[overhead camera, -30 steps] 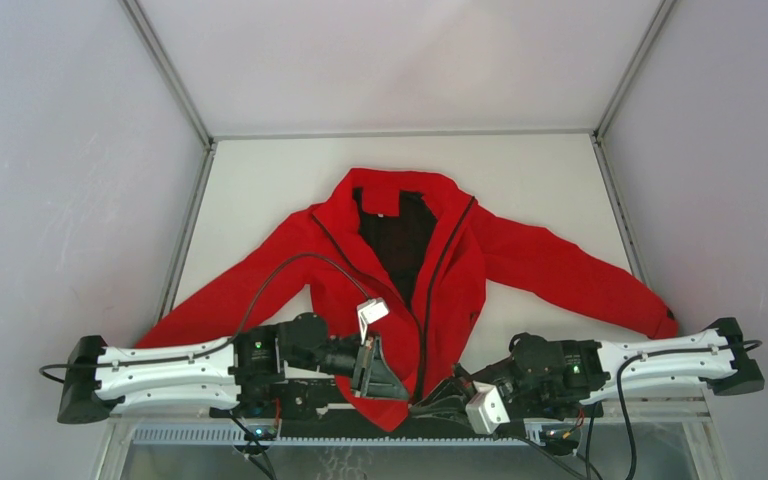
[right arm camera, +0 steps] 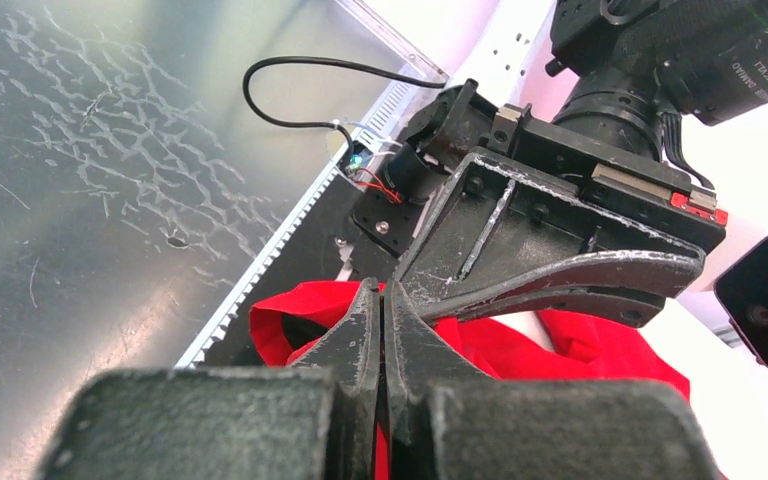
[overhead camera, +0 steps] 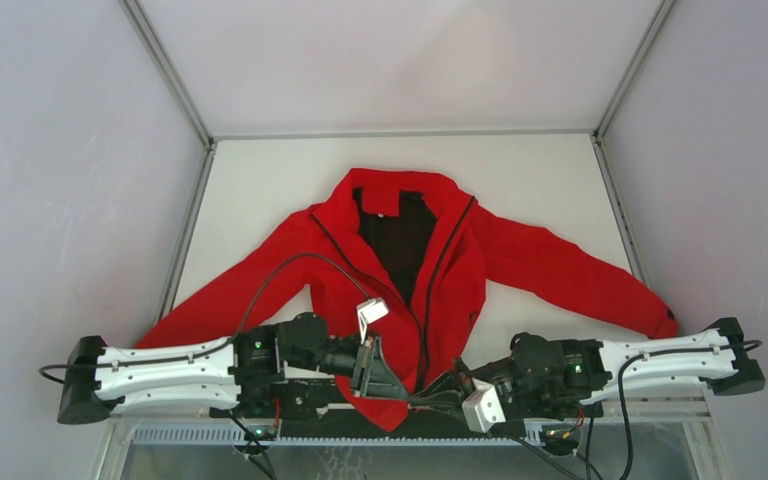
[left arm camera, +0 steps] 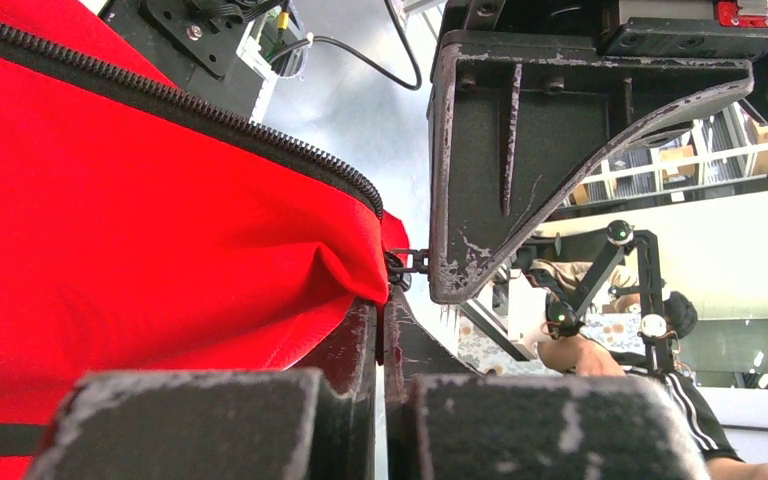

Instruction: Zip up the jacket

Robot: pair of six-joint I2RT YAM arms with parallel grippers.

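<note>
The red jacket [overhead camera: 455, 300] lies spread on the table, its front open in a V with a black zipper edge on each side. At the bottom hem my left gripper is shut on the zipper's lower end, a thin dark strip showing between its tips. Just above those tips sits the small dark zipper slider [left arm camera: 397, 268]. Its pull [left arm camera: 418, 260] runs to the edge of my right gripper [overhead camera: 412, 402], which is shut on it. In the right wrist view the fingers [right arm camera: 360, 335] meet closely in front of red cloth, and the pull is hidden.
The left sleeve [overhead camera: 230, 280] and right sleeve [overhead camera: 580, 280] stretch out to both sides. Both arms meet near the table's front edge, where a dark strip [overhead camera: 440, 428] runs along. White table [overhead camera: 260, 180] is bare above the jacket.
In the top view my right gripper has shifted very slightly left, toward the left gripper's tips. The left arm and the jacket look unchanged.
</note>
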